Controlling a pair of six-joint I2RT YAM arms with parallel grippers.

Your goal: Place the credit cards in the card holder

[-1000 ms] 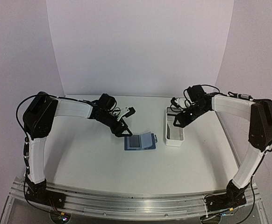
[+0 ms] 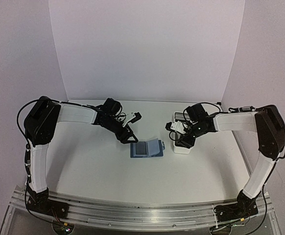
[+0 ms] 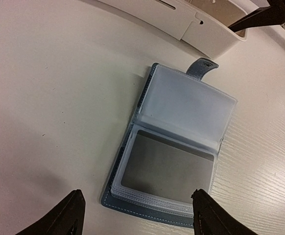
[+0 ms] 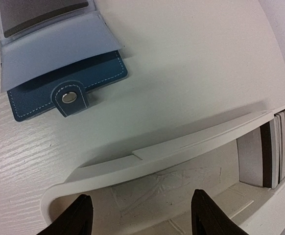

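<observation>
The blue card holder (image 2: 147,148) lies opened on the table, its clear sleeves (image 3: 186,105) spread and its snap strap (image 4: 69,97) toward the white box. Over its left edge my left gripper stands open, with nothing between its fingers. In the right wrist view several cards (image 4: 279,149) stand on edge at one end of the long white box (image 4: 201,142). My right gripper is open above the box's empty part, near the end away from the cards. Nothing shows between its fingers.
The white box (image 2: 182,149) stands right of the card holder with a small gap between them. White table surface (image 2: 132,181) is clear in front of both, up to the metal rail (image 2: 132,210).
My right gripper has moved left and toward the front, from over the box's right side to over its front part. My left arm and the card holder have stayed put.
</observation>
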